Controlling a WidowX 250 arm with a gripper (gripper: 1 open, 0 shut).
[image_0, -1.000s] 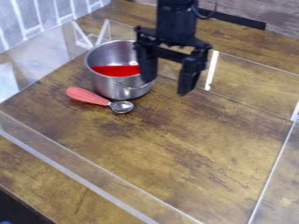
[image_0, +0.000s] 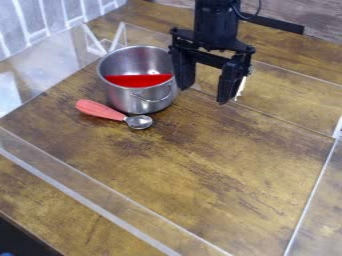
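Observation:
My black gripper (image_0: 211, 65) hangs at the top centre, just right of a steel pot (image_0: 139, 95), its two finger assemblies spread apart with no object visible between them. The pot holds something red (image_0: 134, 81). In front of the pot lies a scoop (image_0: 102, 109) with a red handle and a round metal head at its right end. A small white object (image_0: 241, 86) shows partly behind the gripper's right side.
The wooden table (image_0: 187, 190) is clear across the front and right. Clear edging runs along the left and right sides, and a white wire-like piece stands behind the pot at upper left.
About a second ago the gripper was blurred and slightly further left and lower; it has since shifted a little right. The pot and scoop have not visibly moved.

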